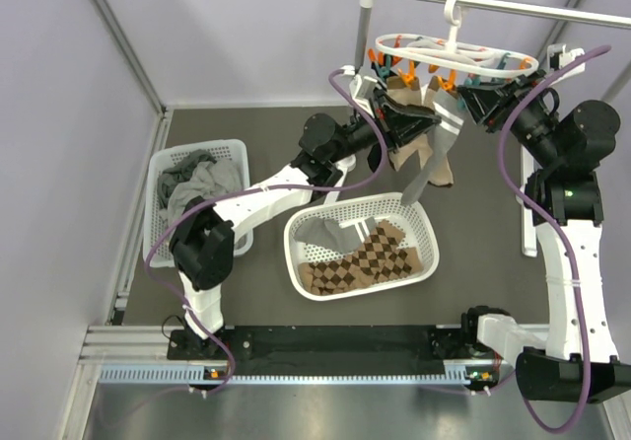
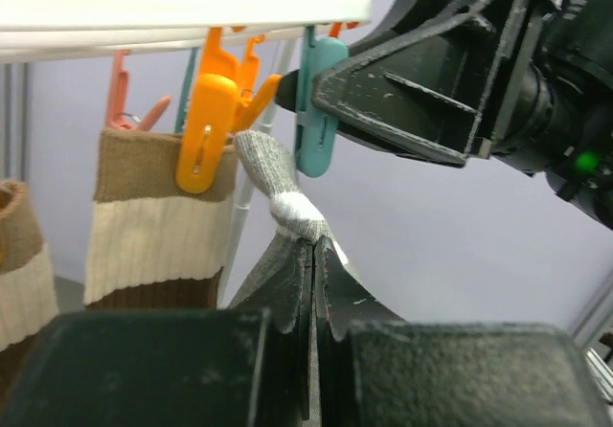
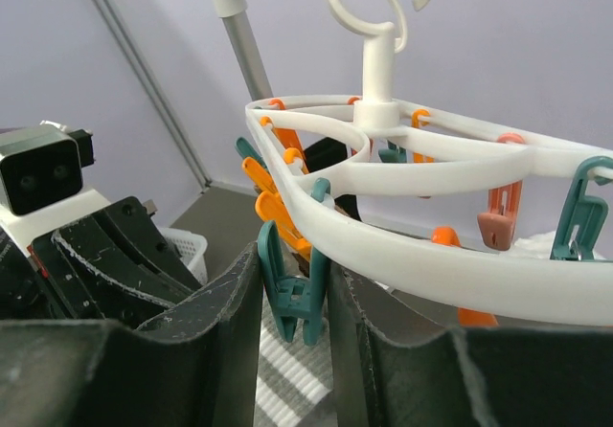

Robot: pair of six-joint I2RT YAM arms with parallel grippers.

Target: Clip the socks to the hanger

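A grey sock with white stripes (image 1: 435, 153) hangs from my left gripper (image 1: 437, 118), whose tips (image 2: 324, 255) pinch it just below its upper end. In the left wrist view, that bunched end reaches up beside a teal clip (image 2: 317, 101) on the white hanger (image 1: 498, 69), close to an orange clip (image 2: 207, 130); whether it touches the teal clip I cannot tell. My right gripper is shut on the teal clip's handles below the hanger's rim. Brown-and-cream socks (image 2: 158, 226) hang from other clips to the left.
In the front basket (image 1: 293, 253) lie a grey sock (image 1: 325, 233) and brown checked socks (image 1: 370, 262). Another basket (image 1: 153, 203) with grey socks stands at the left. A metal rail (image 1: 552, 11) carries the hanger. Several further clips, such as a dark green one (image 3: 579, 221), line its rim.
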